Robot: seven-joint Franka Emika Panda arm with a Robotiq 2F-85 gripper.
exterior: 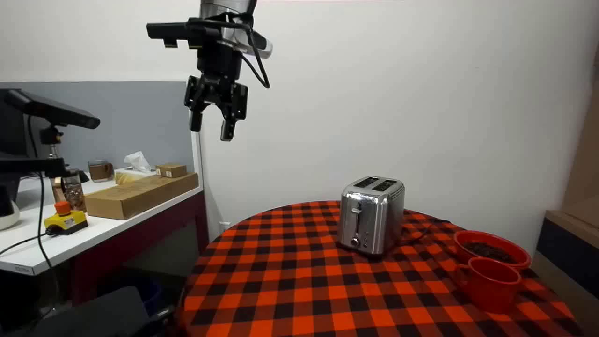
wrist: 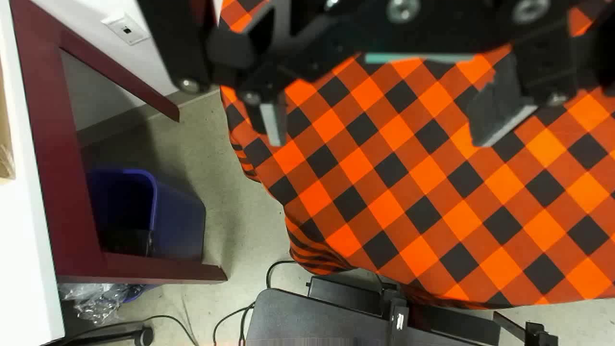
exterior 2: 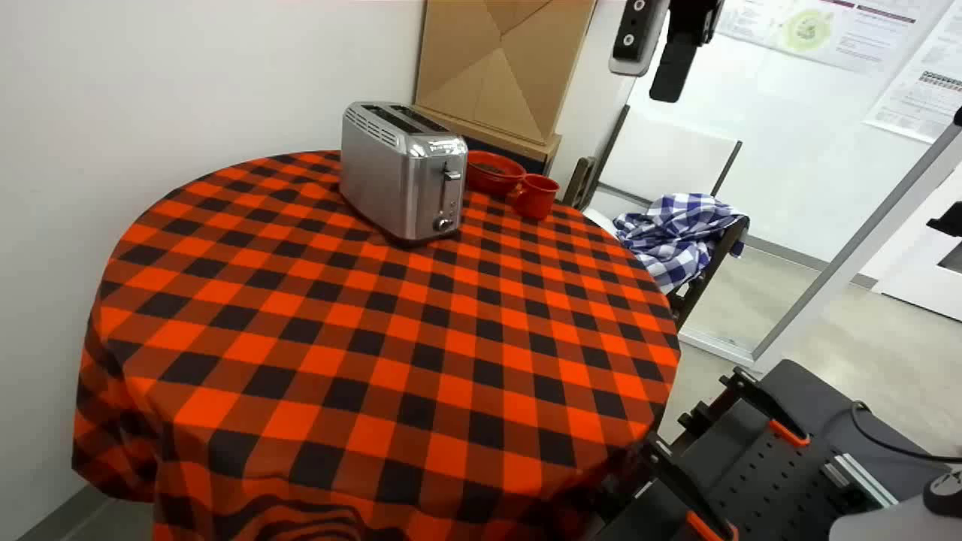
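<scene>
My gripper [exterior: 211, 132] hangs high above the left side of the round table, its fingers spread and nothing between them. In the wrist view the gripper is open over bare checked cloth. On the table's far side stands a silver two-slot toaster [exterior: 370, 216], upright, its lever and knob facing the front; exterior view 2 shows the toaster [exterior 2: 406, 176] as well. A red bowl [exterior: 516, 253] with dark contents sits to its right. Close in front of the bowl is a red mug [exterior: 492, 292], upright, whose inside looks empty.
A red and black checked cloth [exterior: 269, 286] covers the table, clear across its left and front. The toaster's black cord runs towards the bowl. Left of the table, a white side desk [exterior: 129, 220] carries a cardboard box [exterior: 140, 194] and a yellow emergency stop [exterior: 66, 221].
</scene>
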